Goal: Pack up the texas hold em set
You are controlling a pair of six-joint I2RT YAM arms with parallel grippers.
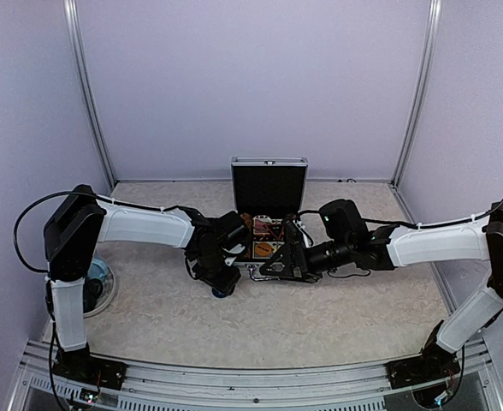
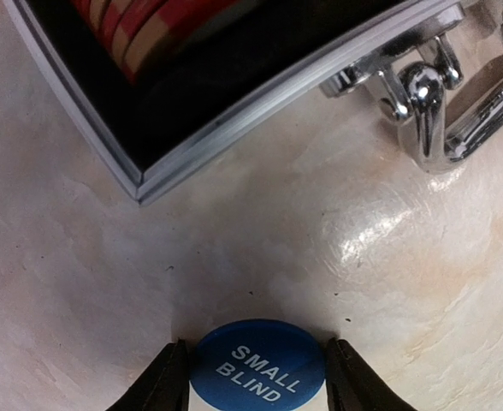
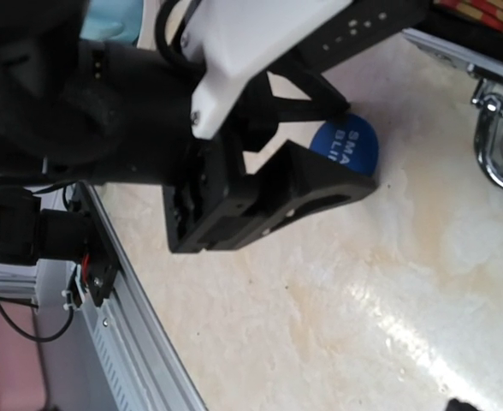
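Note:
A blue button reading SMALL BLIND (image 2: 257, 366) lies on the tabletop just outside the open chip case (image 1: 269, 188), near its corner and metal handle (image 2: 427, 111). My left gripper is down at it, a finger at either edge; whether it grips firmly I cannot tell. The right wrist view shows the button (image 3: 352, 145) partly behind the fingers. Red patterned chips (image 2: 149, 26) sit inside the case. My right gripper (image 1: 277, 267) hovers in front of the case, right of the left one, open by the look of the top view.
A round container with light blue items (image 1: 97, 287) stands at the far left, partly behind the left arm. Bare tabletop (image 1: 166, 325) lies in front of both grippers. The aluminium rail (image 1: 260, 377) runs along the front edge.

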